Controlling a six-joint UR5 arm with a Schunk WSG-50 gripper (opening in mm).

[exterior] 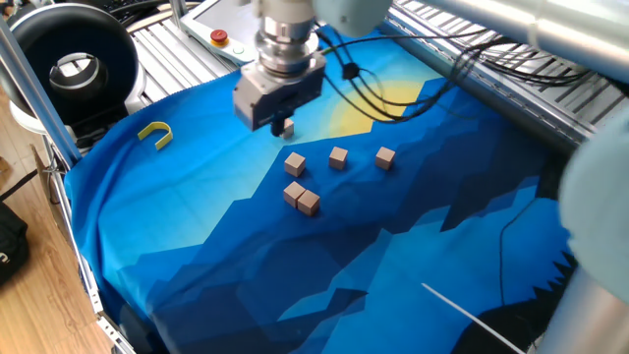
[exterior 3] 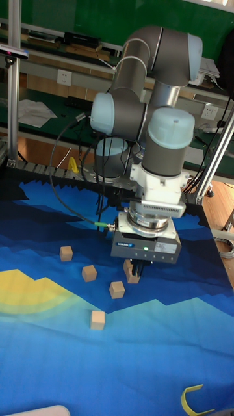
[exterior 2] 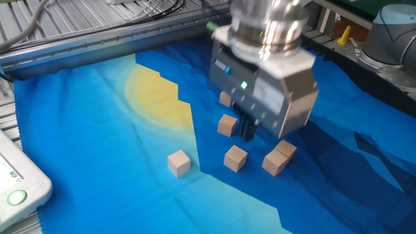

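Several small wooden cubes rest on the blue printed cloth, all apart from my gripper point(exterior 2: 246, 127). Two of them, a front cube point(exterior 2: 274, 162) and a rear cube point(exterior 2: 285, 150), stand side by side, touching. The others lie singly: a pale cube point(exterior 2: 179, 163) on the light blue area, a middle cube point(exterior 2: 235, 158), another cube point(exterior 2: 227, 125), and a far cube point(exterior 2: 225, 99) partly hidden by the gripper body. Above the cloth, the dark fingers hang close together and appear shut, with nothing visible between them. In exterior view 1, the fingertips overlap one cube point(exterior: 288, 128).
A yellow curved strip point(exterior: 156, 134) lies near the cloth's edge. The tablet with a red button point(exterior: 218, 37) sits on the slatted surface beyond the cloth. A thin white rod point(exterior: 472, 317) is at the near right. Much of the cloth around the cubes is bare.
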